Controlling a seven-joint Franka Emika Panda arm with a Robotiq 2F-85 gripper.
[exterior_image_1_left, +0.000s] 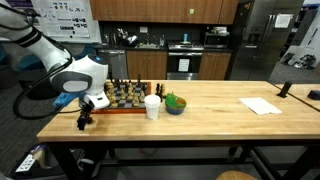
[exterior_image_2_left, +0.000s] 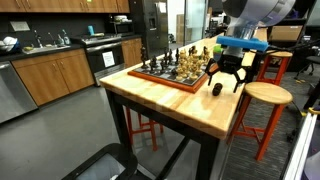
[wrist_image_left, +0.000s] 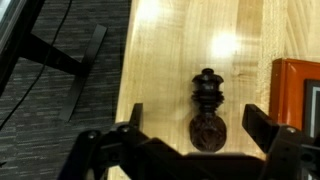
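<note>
A dark chess piece (wrist_image_left: 208, 112) lies on its side on the wooden tabletop near its edge, beside the chessboard's red-brown border. In the wrist view my gripper is open, one finger on each side of the piece, with clear gaps between. The piece sits nearer the right finger (wrist_image_left: 262, 128) than the left. From exterior view 2, the small dark piece (exterior_image_2_left: 217, 89) shows just below the gripper (exterior_image_2_left: 227, 77). The chessboard (exterior_image_2_left: 170, 76) carries several dark and light pieces. In exterior view 1 the fingertips partly hide the piece at the table's left end.
A white cup (exterior_image_1_left: 152, 107) and a bowl with green contents (exterior_image_1_left: 175, 104) stand right of the board. Papers (exterior_image_1_left: 261, 105) lie farther right, with bare table between. The board's raised border (wrist_image_left: 290, 95) is close to the right finger.
</note>
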